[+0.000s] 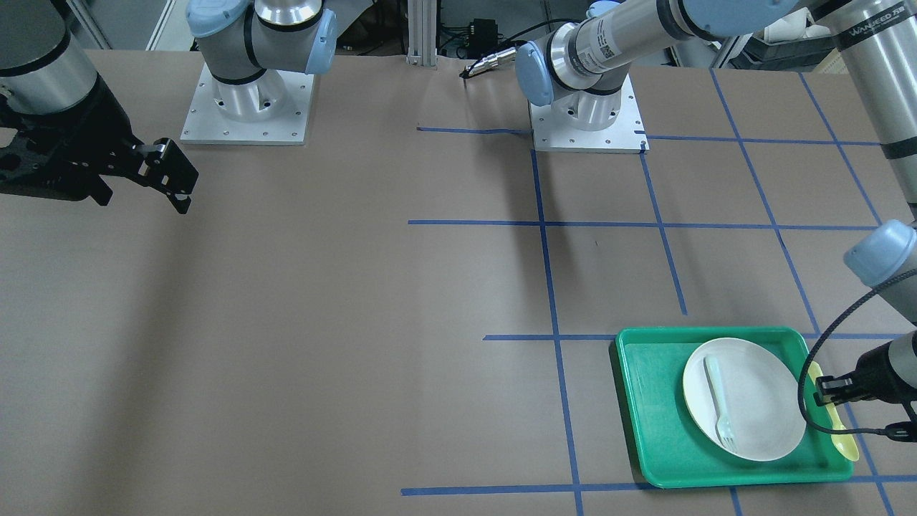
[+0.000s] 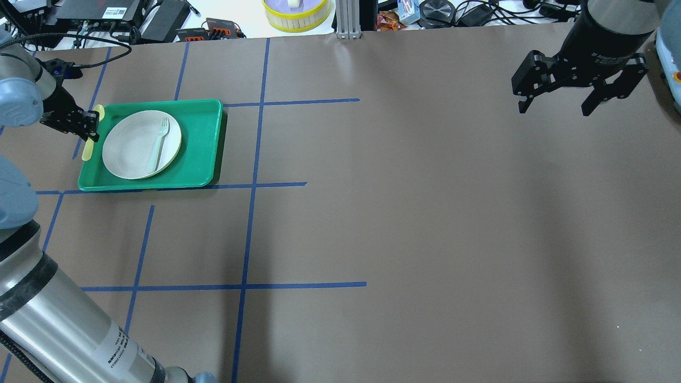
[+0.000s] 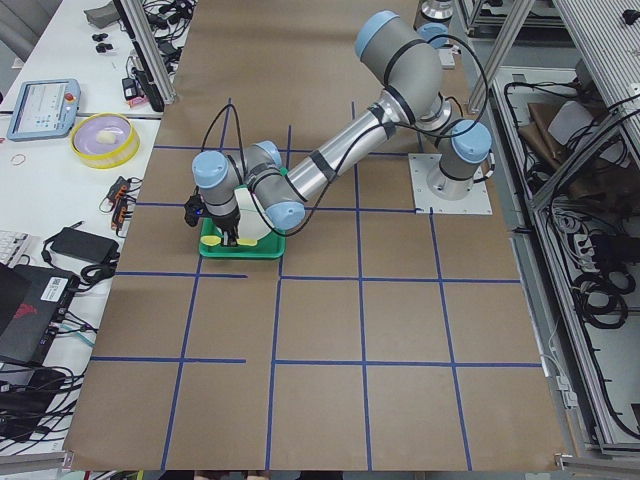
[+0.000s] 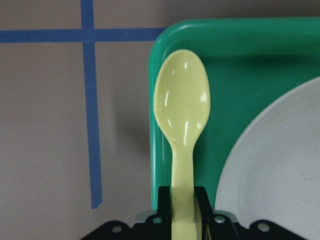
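Note:
A yellow spoon [image 4: 181, 100] is held by my gripper, its handle between the fingers, above the edge of the green tray [image 4: 260, 40]. In the front view the spoon [image 1: 844, 443] sits at the tray's right side, with the gripper [image 1: 823, 391] on it. A white plate [image 1: 756, 404] lies in the tray, with a pale fork [image 1: 720, 400] resting on it. In the left view the arm covers much of the tray.
Blue tape [image 1: 559, 370] forms a grid on the table. Another robot arm stands at the back left of the front view, with a black gripper [image 1: 146, 172]. The middle and left of the table are clear.

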